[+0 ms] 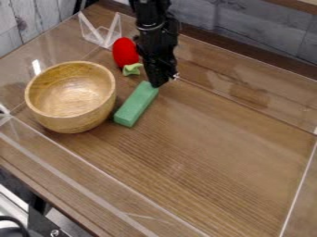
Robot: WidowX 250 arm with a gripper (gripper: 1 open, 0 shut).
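Observation:
A black gripper (158,69) reaches down from the top of the view and stands just beyond the upper end of a green rectangular block (135,106). Its fingers look shut, with nothing visible between them. The block lies flat on the wooden table (223,148), right of a large wooden bowl (70,93). A red object (125,52) and a small light-green piece (132,70) lie left of the gripper.
A white item (100,30), perhaps plastic, lies at the back left near the table's edge. The right and front of the table are clear.

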